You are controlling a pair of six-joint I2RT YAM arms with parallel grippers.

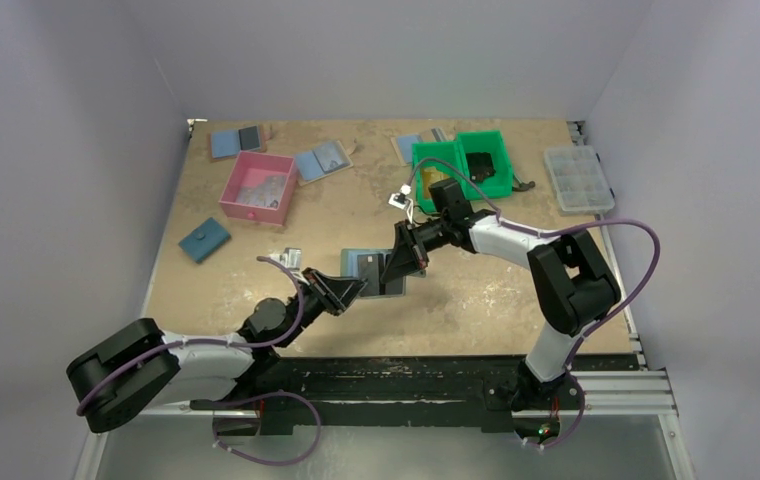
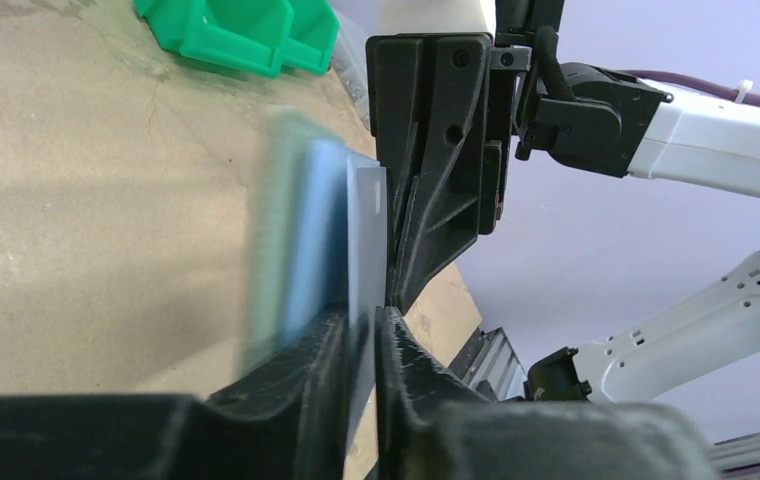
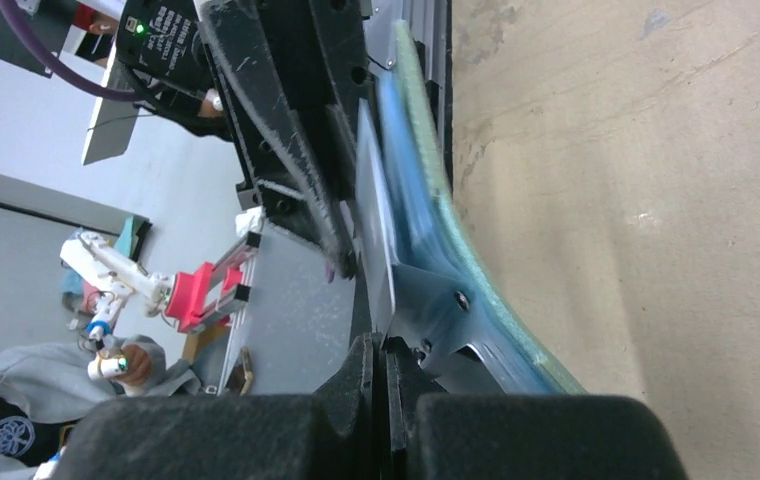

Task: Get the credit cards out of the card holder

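Observation:
A blue-and-green card holder (image 1: 352, 262) with dark and grey faces is held up between the two grippers at the table's middle; in the right wrist view its open side shows blue sleeves (image 3: 416, 190) and a pale card-like sheet (image 3: 374, 200). My left gripper (image 1: 354, 292) is at its left, fingers round the thin pale edge (image 2: 364, 250) seen in the left wrist view; whether they grip it I cannot tell. My right gripper (image 1: 396, 268) is at the holder's right, shut, its fingertips at the pale sheet's lower edge; what lies between them is unclear.
A pink box (image 1: 241, 208), green bins (image 1: 496, 183), a clear organiser (image 1: 578, 180), a teal wallet (image 1: 204, 238) and several other holders along the back surround the work area. The table's front left and right are mostly clear.

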